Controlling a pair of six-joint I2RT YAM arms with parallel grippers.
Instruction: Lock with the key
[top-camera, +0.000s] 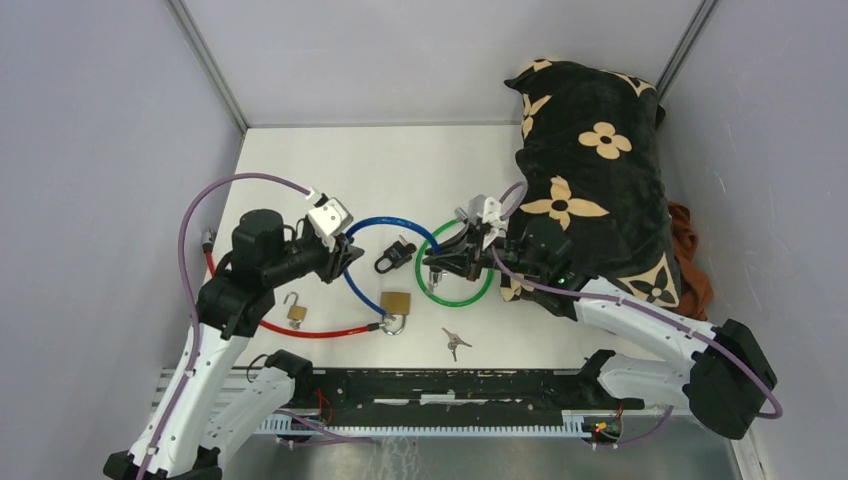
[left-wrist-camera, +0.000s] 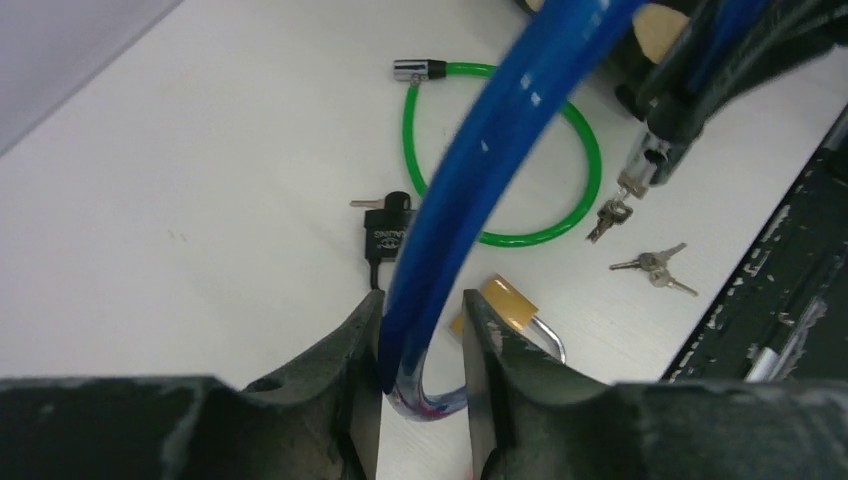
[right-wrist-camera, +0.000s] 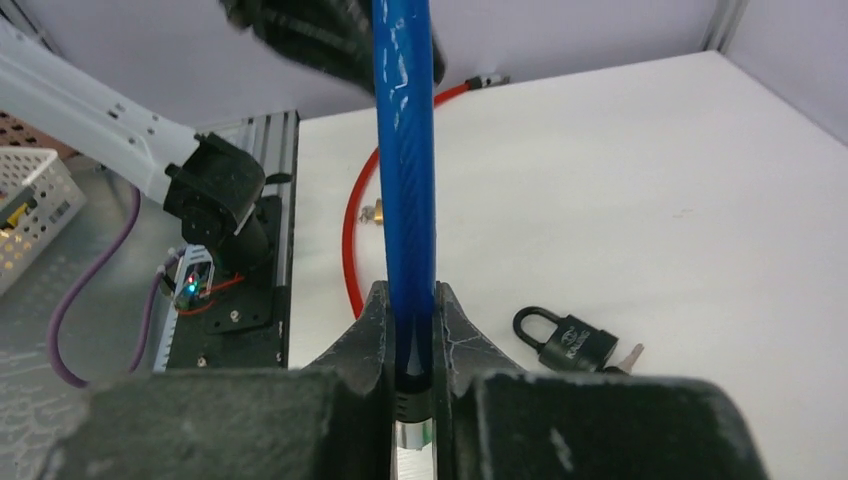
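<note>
A blue cable lock (top-camera: 390, 222) arches between my grippers. My right gripper is shut on it just above its metal head (left-wrist-camera: 660, 150), from which keys (left-wrist-camera: 612, 216) hang in the left wrist view. My left gripper has the cable between its fingers, near where it curves down; whether they grip it is unclear. Loose keys (top-camera: 452, 342) lie on the front of the white board. A black padlock (right-wrist-camera: 582, 346) with a key, brass padlocks (top-camera: 396, 301) and a green cable lock (left-wrist-camera: 540, 233) lie on the board.
A red cable (top-camera: 320, 333) lies at the front left. A dark flowered cushion (top-camera: 590, 170) fills the back right. The back middle of the board (top-camera: 370, 160) is clear.
</note>
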